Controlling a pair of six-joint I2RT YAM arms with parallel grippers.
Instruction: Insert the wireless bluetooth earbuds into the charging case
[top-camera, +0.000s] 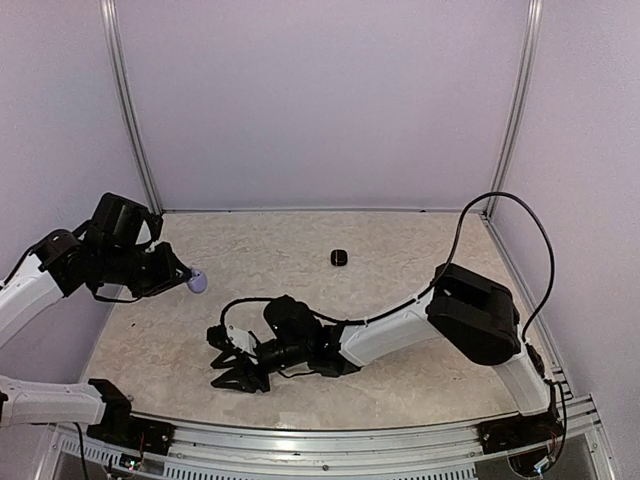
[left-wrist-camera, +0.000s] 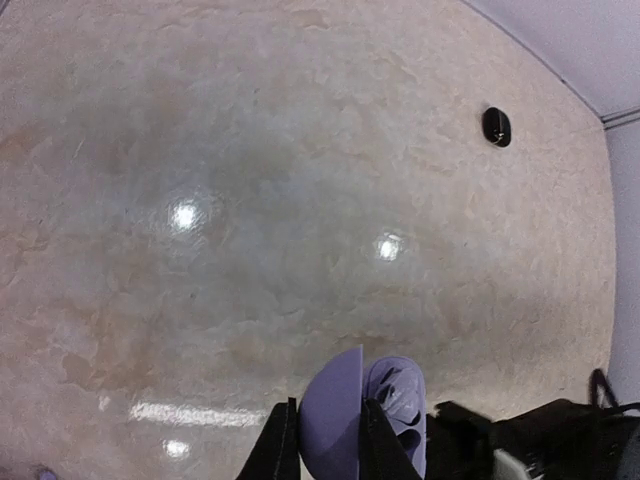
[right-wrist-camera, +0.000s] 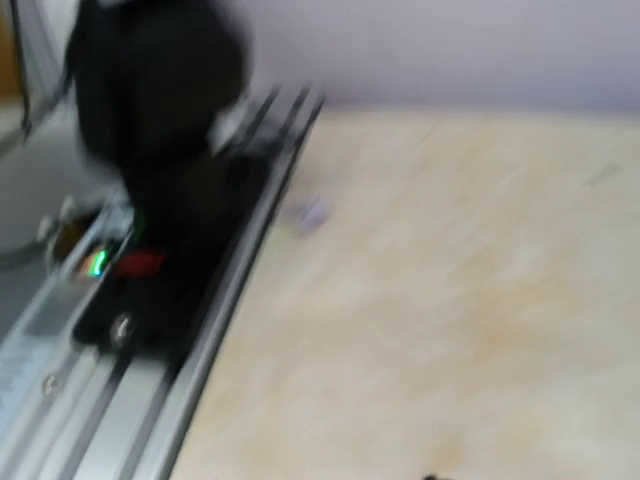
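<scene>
A lavender charging case (top-camera: 197, 281) (left-wrist-camera: 330, 420) is held in my left gripper (top-camera: 185, 275), which is shut on it at the left of the table. Its lid looks raised, with hollows visible inside in the left wrist view. My right gripper (top-camera: 225, 370) is low over the front-left of the table; the top view does not show clearly how far it is open. The blurred right wrist view shows a small lavender object (right-wrist-camera: 312, 215) near the table's edge, likewise glimpsed in the lower-left corner of the left wrist view.
A small black object (top-camera: 339, 257) (left-wrist-camera: 496, 126) lies toward the back middle. The marble-patterned table (top-camera: 280, 240) is otherwise largely clear at the back. Walls border the sides and back, and a metal rail (top-camera: 300, 440) runs along the front.
</scene>
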